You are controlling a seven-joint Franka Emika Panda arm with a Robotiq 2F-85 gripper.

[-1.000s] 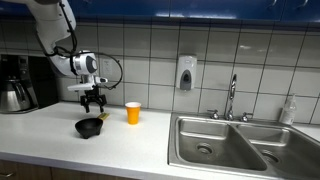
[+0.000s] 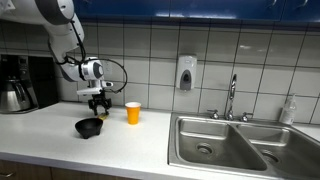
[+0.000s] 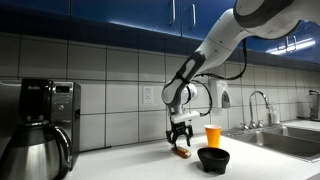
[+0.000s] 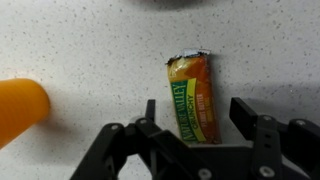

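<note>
An orange candy bar (image 4: 193, 98) with a yellow-green label lies flat on the pale counter in the wrist view, running up from between the fingers. My gripper straddles its lower part, with visible room between each fingertip and the wrapper. In exterior view 2 the same candy bar (image 3: 181, 152) shows as a small orange-brown piece just under the gripper (image 3: 180, 145). From exterior view 1 the gripper (image 2: 101, 112) stands low over the counter, and only a bit of orange shows below it. Its fingers are parted and hold nothing.
An orange cup (image 2: 133, 113) stands close to the right of the arm. A black bowl (image 2: 89, 128) sits nearer the counter's front. Toward the left are a coffee maker (image 3: 42, 140), and toward the right a double sink (image 2: 225, 142). Mid-counter is clear.
Over the last second my gripper has moved a little right and down, to over the candy bar. The bowl and cup have stayed in place.
</note>
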